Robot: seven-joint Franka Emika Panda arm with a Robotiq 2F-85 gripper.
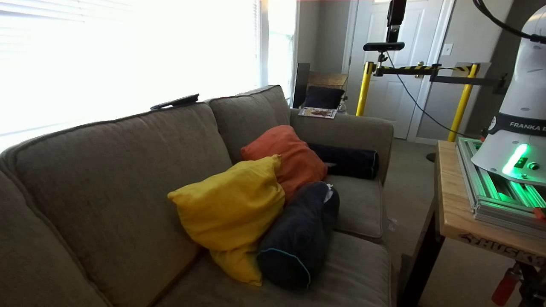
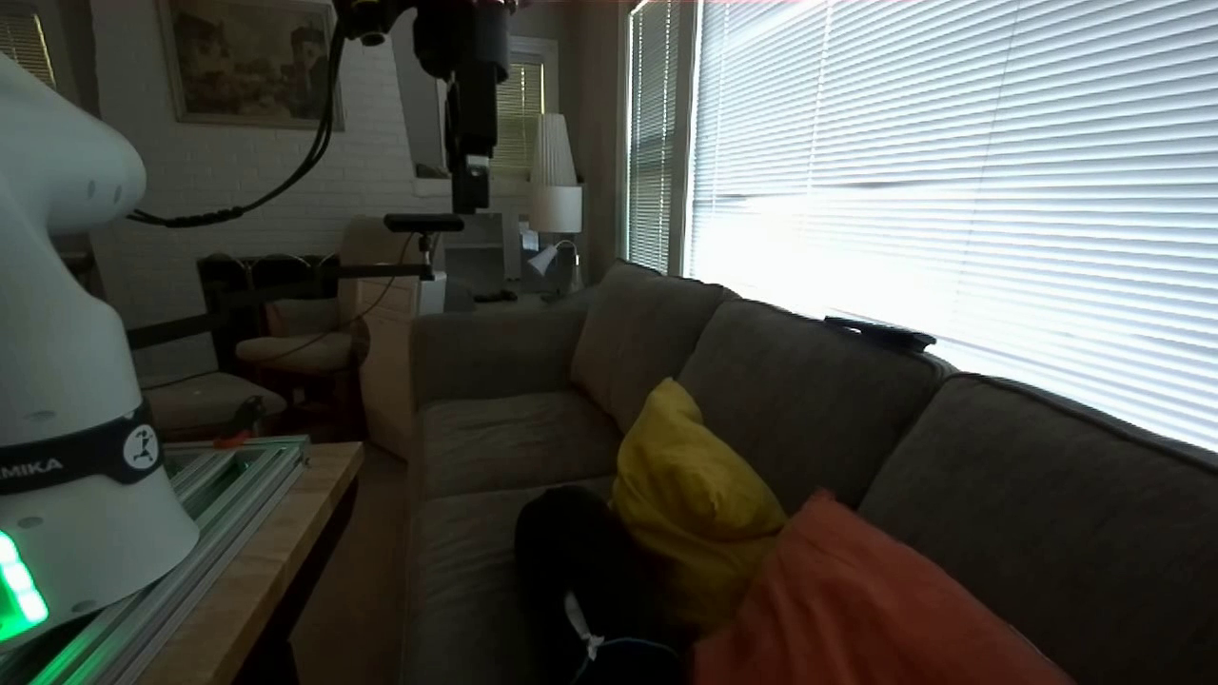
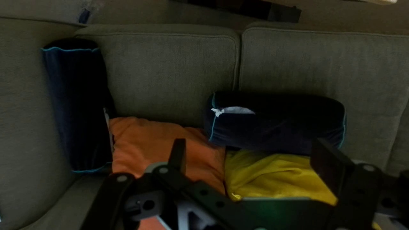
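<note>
My gripper hangs high above the couch, its fingers wide apart and nothing held between them. Below it in the wrist view lie an orange pillow (image 3: pixel 145 138) and a yellow pillow (image 3: pixel 268 172), side by side and touching. A dark blue bolster (image 3: pixel 276 126) rests along the seat against the yellow pillow. Another dark blue bolster (image 3: pixel 78 107) stands lengthwise by the armrest, beside the orange pillow. In exterior view 1 the yellow pillow (image 1: pixel 230 204) leans on the backrest and partly covers the orange pillow (image 1: pixel 286 153).
The grey couch (image 1: pixel 112 189) has bare seat in front of the pillows. A thin black object (image 1: pixel 176 102) lies atop the backrest. My arm's base stands on a wooden table (image 1: pixel 455 204) across a narrow gap. A camera stand (image 2: pixel 424 224) rises beyond the couch.
</note>
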